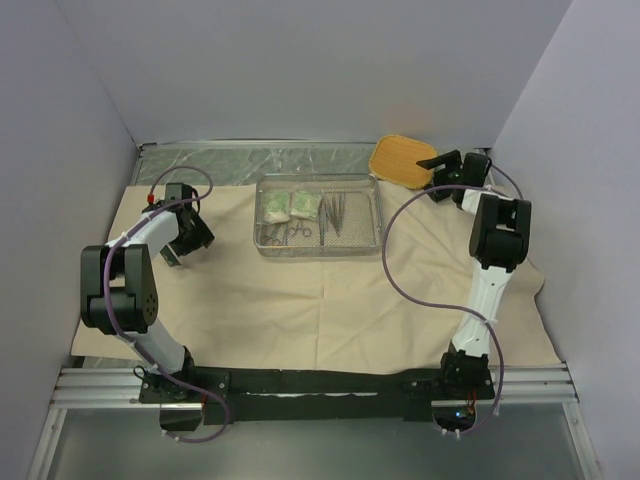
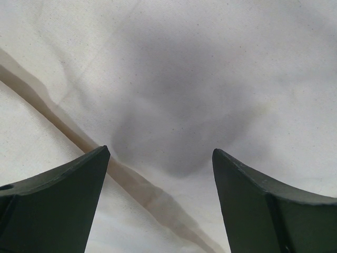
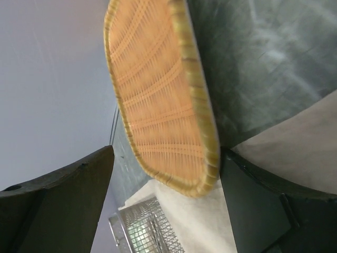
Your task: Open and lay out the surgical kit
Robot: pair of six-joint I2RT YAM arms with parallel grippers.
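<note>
A wire mesh basket [image 1: 318,248] stands open on the beige cloth [image 1: 260,310], at the middle back. Inside lie two green-and-white packets [image 1: 305,205], scissors [image 1: 299,229] and several slim metal instruments [image 1: 335,212]. An orange woven tray [image 1: 401,160] with a yellow rim is behind and right of the basket. My right gripper [image 1: 427,177] is open at the tray's right edge; in the right wrist view the tray [image 3: 158,105] shows between and beyond the fingers, its rim close to the right finger [image 3: 237,174]. At the left, my left gripper stands open above bare cloth, holding nothing.
A grey-green marbled surface [image 1: 230,162] shows along the back, behind the cloth. Grey walls [image 1: 560,180] rise on both sides and the back, the right one close to my right arm. Wide bare cloth lies in front of the basket.
</note>
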